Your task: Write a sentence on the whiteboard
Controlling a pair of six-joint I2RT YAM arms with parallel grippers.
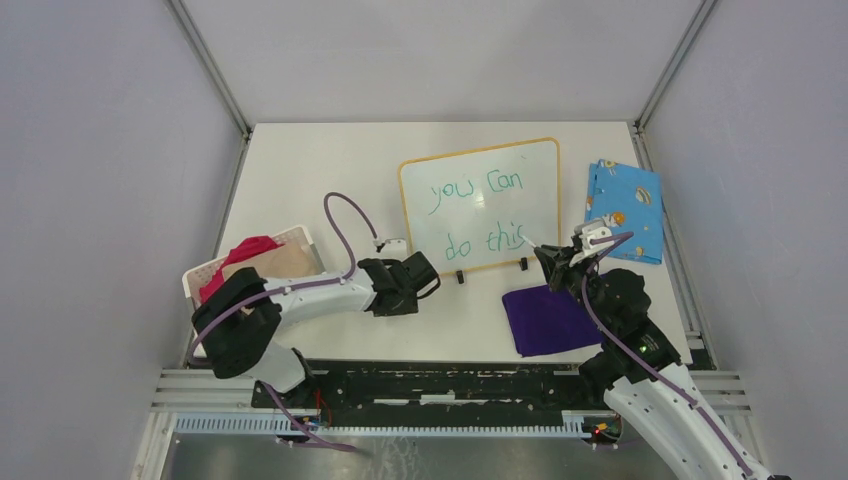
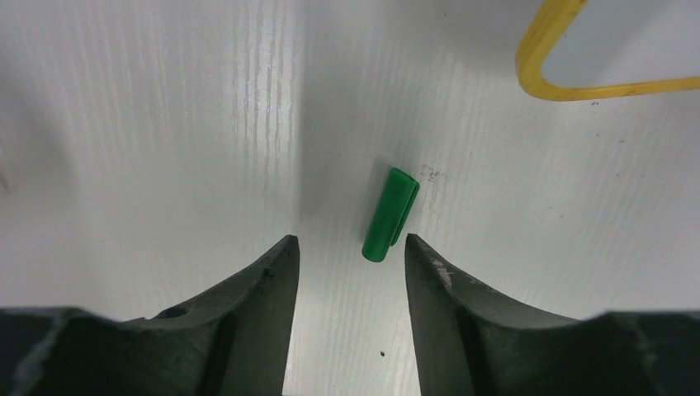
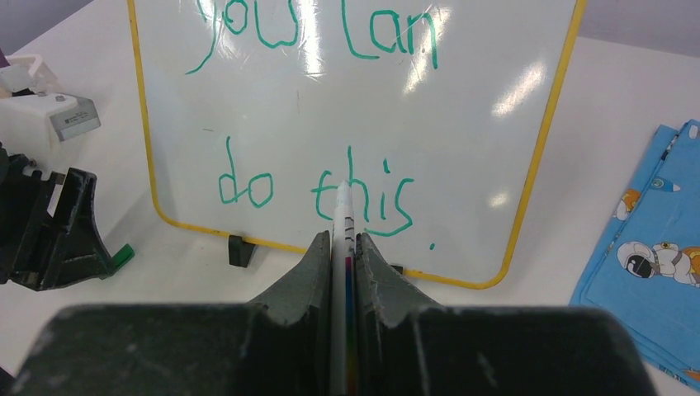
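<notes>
The whiteboard (image 1: 481,195) stands on the table and carries green writing, "you can" above "do this", with a dot after the last word in the right wrist view. My right gripper is shut on a white marker (image 3: 339,289), whose tip points toward the board's lower part; whether it touches is unclear. A green cap (image 2: 390,216) shows just beyond the fingertips of my left gripper, which is open with a gap between its fingers. The cap appears to lie on the table, left of and below the board's lower left corner.
A basket (image 1: 300,236) holding red cloth and a brown item stands at the left, partly behind the left arm. A folded purple cloth (image 1: 545,325) lies in front of the board, and a blue patterned cloth (image 1: 628,210) at its right. Black clips (image 3: 240,251) sit along its lower edge.
</notes>
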